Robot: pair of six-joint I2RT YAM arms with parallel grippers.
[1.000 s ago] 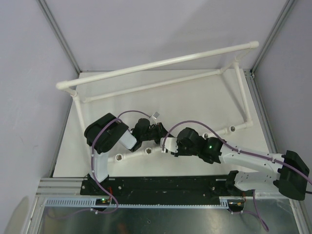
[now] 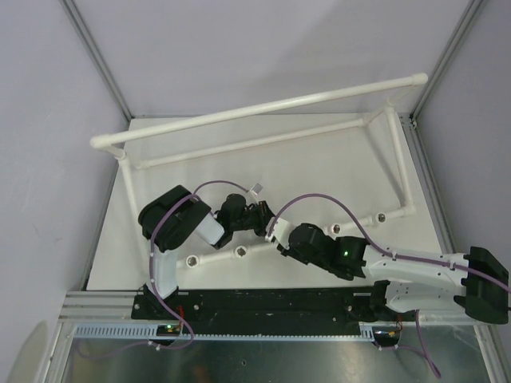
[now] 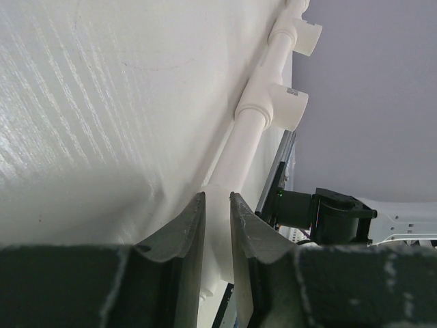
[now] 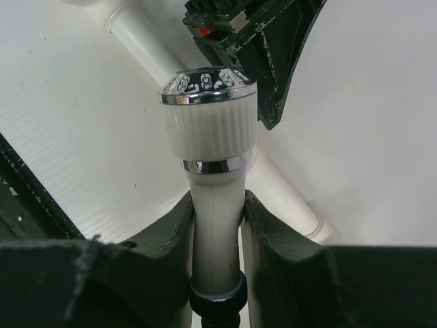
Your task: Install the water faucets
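A white faucet [image 4: 212, 130] with a chrome-ringed cap points up from my right gripper, which is shut on its narrow neck. In the top view its white body [image 2: 279, 230] lies over the middle of the front pipe, and my right gripper [image 2: 289, 244] hides the spot beneath. I cannot tell whether faucet and pipe touch. My left gripper is shut on the white pipe [image 3: 218, 225], near the faucet. Along this front pipe, tee fittings [image 2: 240, 251] show open round mouths; two more tees [image 3: 289, 107] appear in the left wrist view.
The white pipe frame [image 2: 263, 108] rises behind the arms, over a white board [image 2: 207, 175]. Purple cables [image 2: 351, 215] loop above both arms. A dark rail [image 2: 263, 311] runs along the front. The board behind the arms is clear.
My right gripper has shifted slightly toward the front, tilting the faucet. The pipe frame has moved a little, its raised far right corner coming forward. The left arm looks nearly still.
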